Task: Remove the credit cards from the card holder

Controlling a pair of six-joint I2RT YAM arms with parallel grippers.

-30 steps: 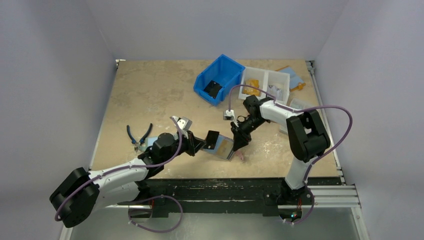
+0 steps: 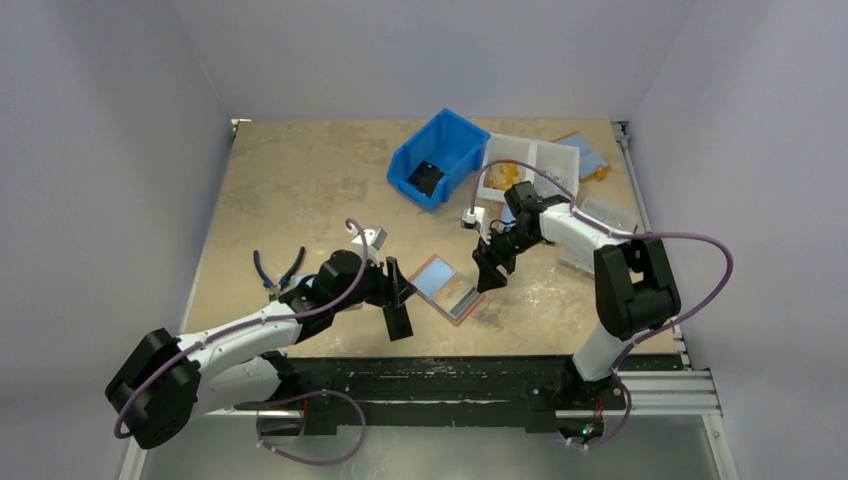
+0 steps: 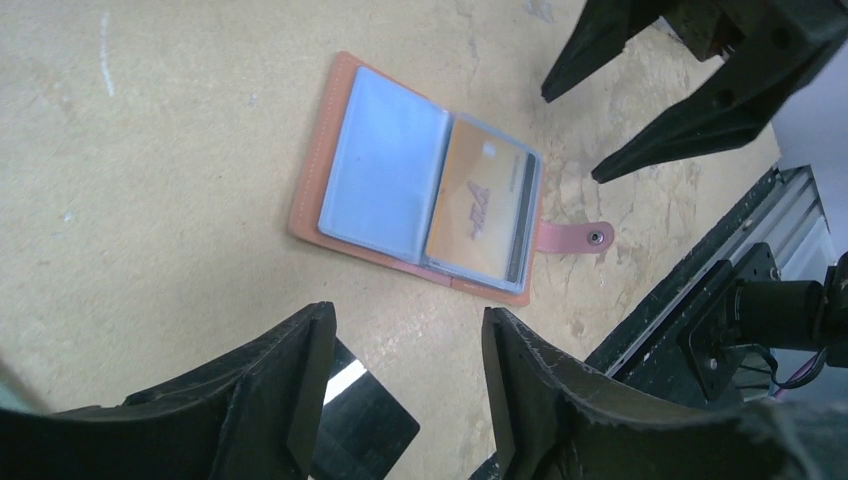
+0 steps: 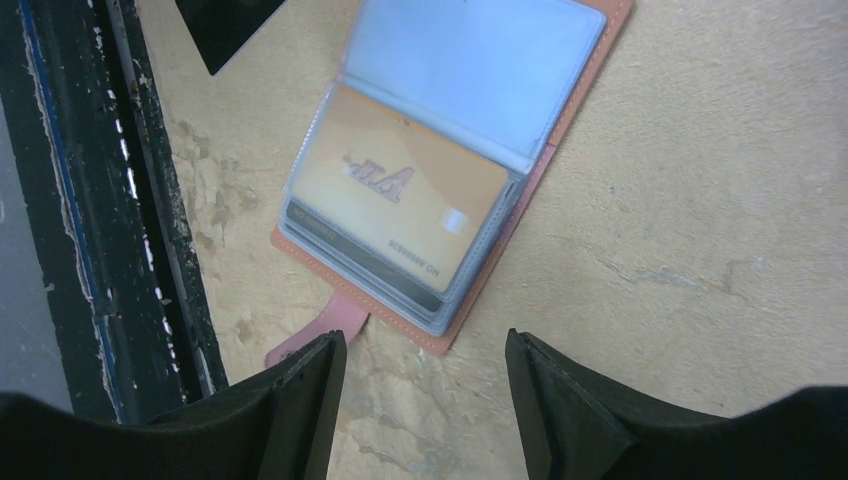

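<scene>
The card holder lies open and flat on the table, blue sleeve on one half, a gold card in the clear sleeve of the other, its pink strap sticking out. A black card with a white stripe lies loose beside it. My left gripper stands open above and left of the holder, holding nothing. My right gripper is open to the holder's right, nothing between its fingers.
A blue bin and white divided tray stand at the back. Pliers lie at the left; a clear container sits at the right. The back left table is clear.
The holder, earlier lifted with a black card over it, now lies flat; the black card lies apart below it. Both grippers have moved back from the holder, the right one rightward.
</scene>
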